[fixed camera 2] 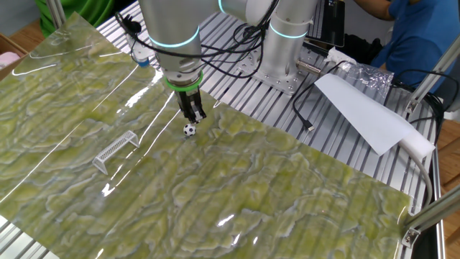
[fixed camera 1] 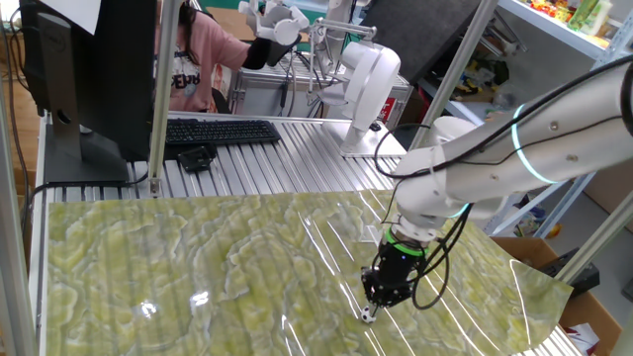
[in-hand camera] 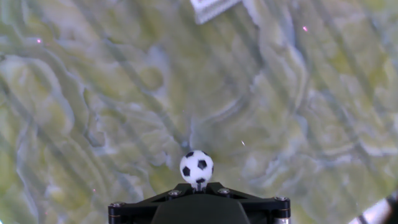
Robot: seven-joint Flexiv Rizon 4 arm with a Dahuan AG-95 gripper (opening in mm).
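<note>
A small black-and-white soccer ball (in-hand camera: 196,167) rests on the green marbled sheet, just beyond the tips of my black gripper. The fingers are drawn together, with only a narrow slit between them; the ball is wider than that slit and is not seen gripped. From the side, the gripper (fixed camera 2: 194,119) points down directly above the ball (fixed camera 2: 190,130), very close to it; whether they touch I cannot tell. A small white goal (fixed camera 2: 115,151) with a net stands on the sheet, and its edge (in-hand camera: 211,7) shows at the top of the wrist view.
The glossy green sheet (fixed camera 1: 178,267) is otherwise clear around the ball. A keyboard (fixed camera 1: 223,132), a monitor and a white device (fixed camera 1: 368,89) stand behind it. White paper (fixed camera 2: 359,111) and a loose cable lie beside the arm's base. Metal posts frame the table.
</note>
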